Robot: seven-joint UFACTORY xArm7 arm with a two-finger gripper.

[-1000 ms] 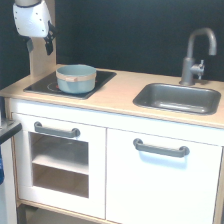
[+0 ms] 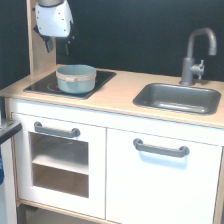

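My gripper (image 2: 56, 43) is at the top left of the camera view, a white housing with dark fingers, above and left of a light-blue pot (image 2: 76, 83). The fingers are small and dark against the background, so their state is unclear. The pot has a tan rim and sits on the black cooktop (image 2: 45, 87) of a toy kitchen.
A sink (image 2: 177, 97) with a grey faucet (image 2: 189, 62) is on the right of the wooden counter (image 2: 124, 90). Below are a cabinet with an open-fronted left door (image 2: 36, 135) and a plain white right door (image 2: 160, 185). The counter between cooktop and sink is clear.
My gripper has moved to the right, from the left edge of the wooden side panel to in front of it. The pot and kitchen look unchanged.
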